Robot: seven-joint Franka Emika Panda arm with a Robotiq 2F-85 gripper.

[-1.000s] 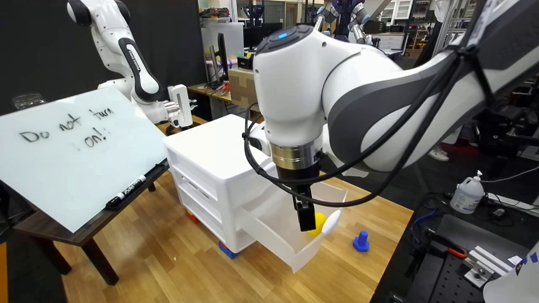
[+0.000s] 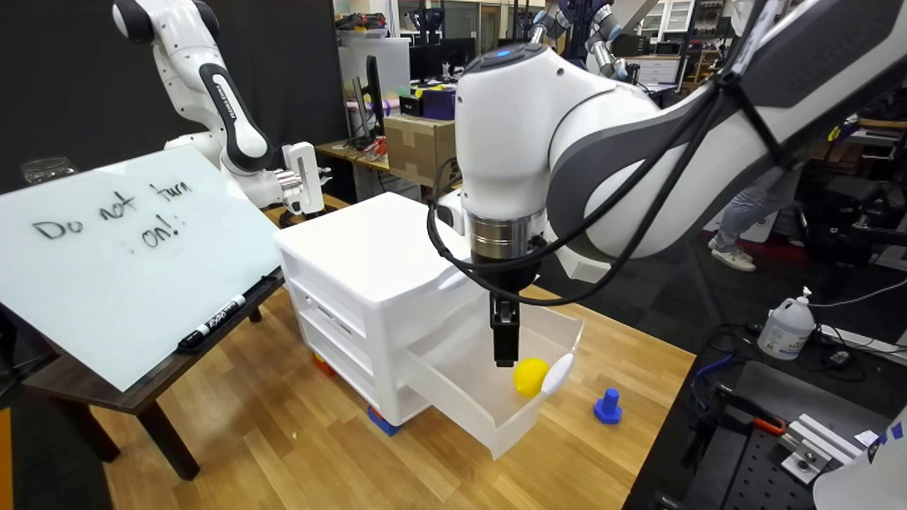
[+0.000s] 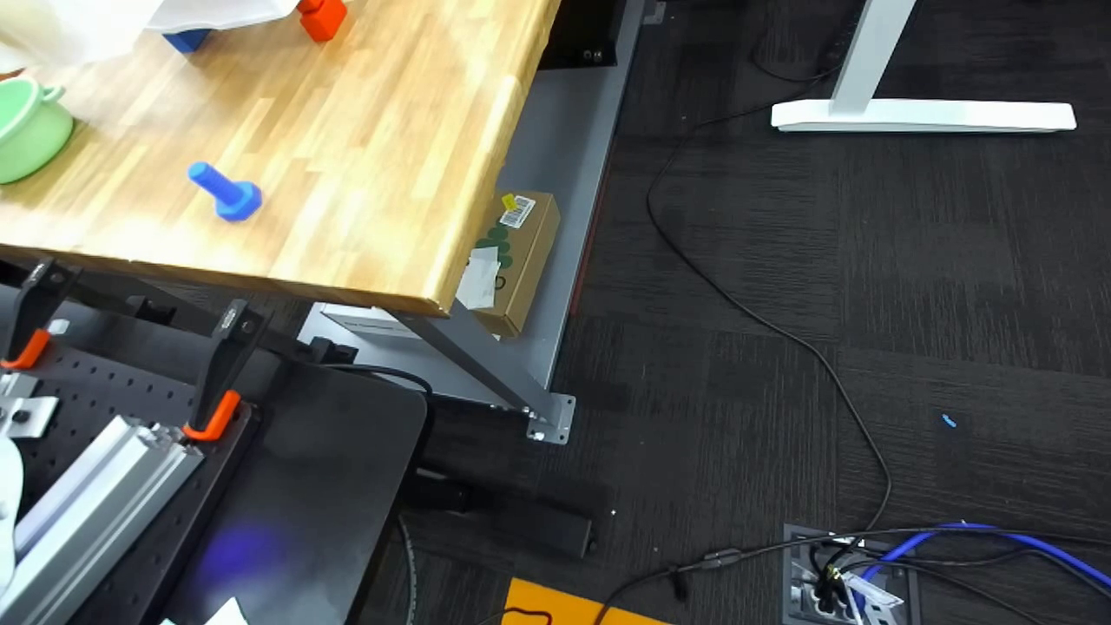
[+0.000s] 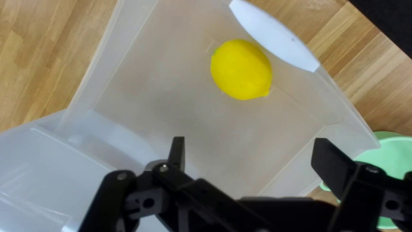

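Note:
A yellow lemon [image 4: 241,69] rests on the floor of the pulled-out drawer, close to its front wall and white handle [image 4: 276,36]. The same lemon [image 2: 531,377] shows in exterior view 1. The translucent drawer [image 2: 455,399] juts from a white drawer unit [image 2: 374,246]. Above the drawer hangs my gripper [image 2: 505,361], pointing down, on the cabinet side of the lemon. In the wrist view, the gripper has its fingers wide apart, with only the drawer floor visible between them. Exterior view 2 does not show the gripper.
A blue bolt-shaped piece [image 2: 608,408] stands on the table in front of the drawer. Beside the drawer sits a green pot [image 3: 31,130]. To the left, a whiteboard [image 2: 127,255] leans on a small dark stand. Bare wood lies around the drawer's front.
My gripper has risen and shifted toward the cabinet, and it now hangs more upright. The lemon, partly covered by it before, shows clearly in the same place.

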